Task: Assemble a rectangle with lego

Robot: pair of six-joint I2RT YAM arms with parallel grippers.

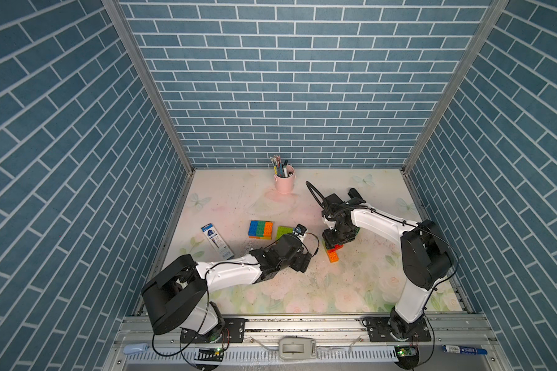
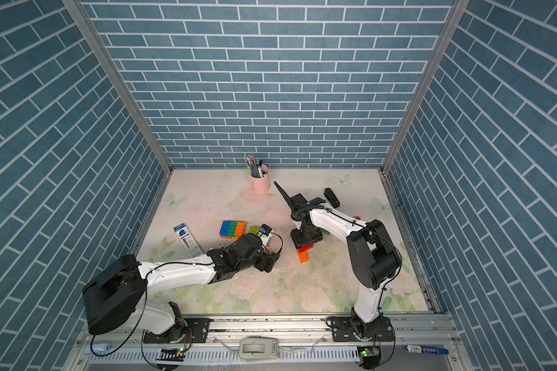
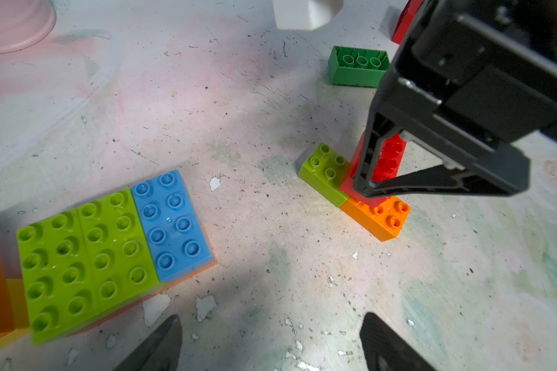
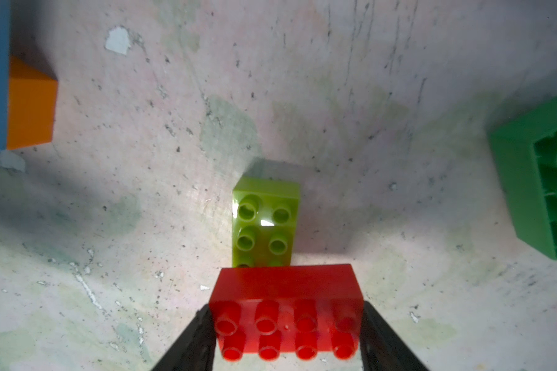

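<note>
A red brick (image 4: 284,281) spans the space between the fingers of my right gripper, its studs toward the camera and a finger against each end. In the left wrist view, this red brick (image 3: 390,162) lies crosswise over the seam of a lime brick (image 3: 323,172) and an orange brick (image 3: 377,217), which stand end to end on the table. Whether it is seated on their studs or just above them, I cannot tell. My left gripper is open over bare table, nothing between its fingers, left of these bricks.
Left of them stands a block of lime and blue bricks (image 3: 111,247). A green brick (image 3: 359,66) lies upside down behind, with another red brick (image 3: 407,19) farther right. A pink pen cup (image 1: 284,181) stands at the back. The table's front is clear.
</note>
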